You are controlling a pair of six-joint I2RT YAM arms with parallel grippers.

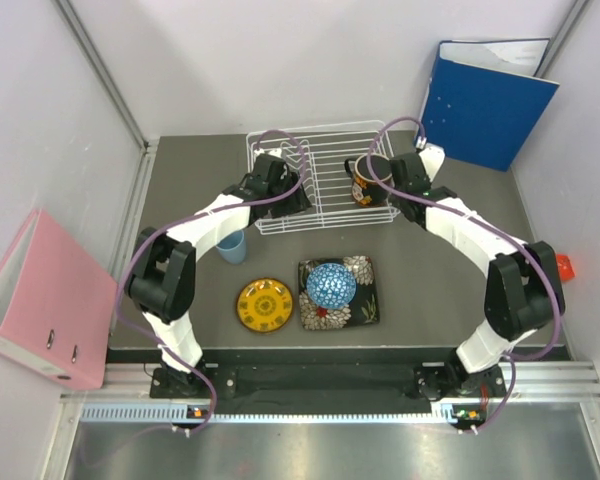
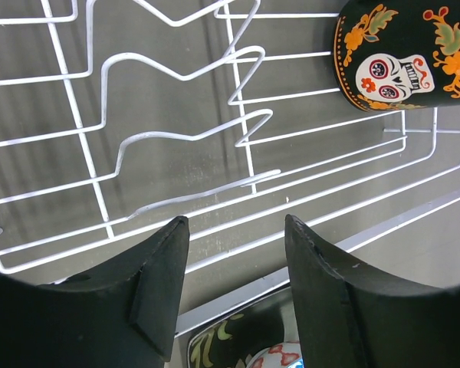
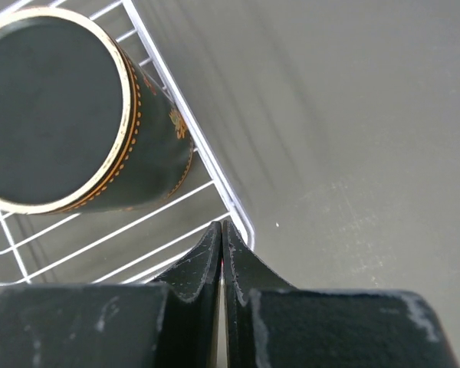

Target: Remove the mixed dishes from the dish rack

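A black mug with orange flowers and a skull design lies in the right part of the white wire dish rack. In the right wrist view the mug's round dark end with its pale rim faces the camera. My right gripper is shut beside it at the rack's right edge, nothing showing between its fingers. Over the rack's left part, my left gripper stands part open and empty, with the mug's painted side farther right. A yellow plate, a blue patterned bowl and a blue cup are on the table.
The bowl rests on a dark floral square plate. A pink binder stands at the left wall, a blue binder at the back right. A red object lies far right; the table right of the rack is mostly clear.
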